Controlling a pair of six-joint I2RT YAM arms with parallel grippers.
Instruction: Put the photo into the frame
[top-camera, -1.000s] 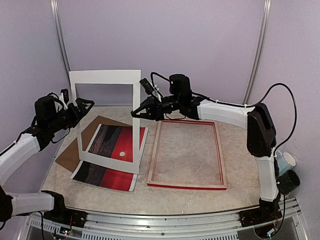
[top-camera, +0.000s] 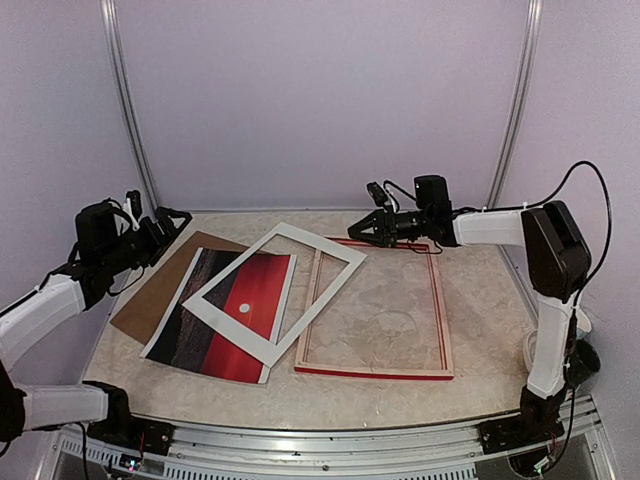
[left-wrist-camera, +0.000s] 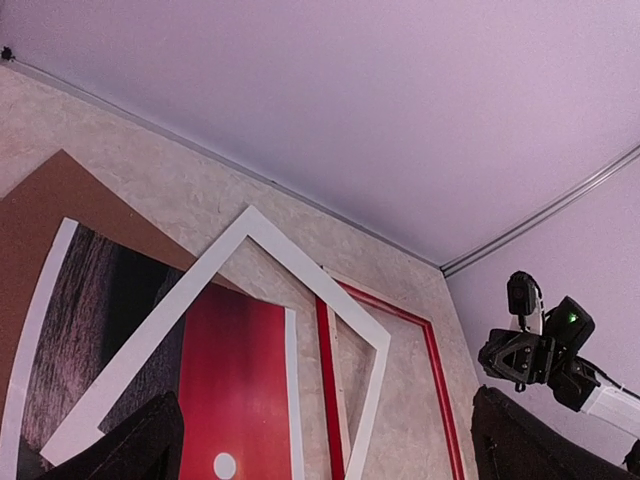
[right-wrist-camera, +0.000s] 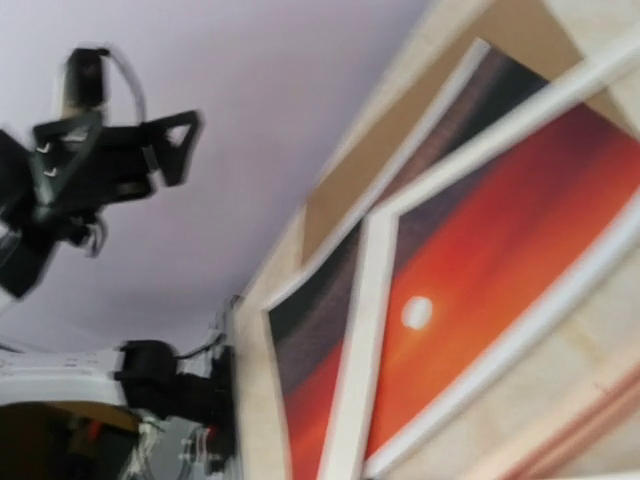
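The white mat (top-camera: 320, 243) lies slanted over the photo (top-camera: 250, 325), a red and dark print with a pale round spot, which rests partly on a brown board (top-camera: 140, 316). To the right lies the red-edged frame (top-camera: 374, 374) with a clear inside. My left gripper (top-camera: 174, 224) hangs open above the left side, empty. My right gripper (top-camera: 370, 228) is above the frame's back edge, away from the mat, with nothing seen held; how far its fingers are apart is unclear. The right wrist view is blurred.
Pale walls close in the back and sides. Mugs (top-camera: 584, 358) sit at the far right edge. Bare table (top-camera: 480, 390) shows in front and to the right of the frame.
The white mat has fallen from upright to lying over the photo and toward the frame. My right gripper has moved right, away from it. My left gripper has shifted slightly.
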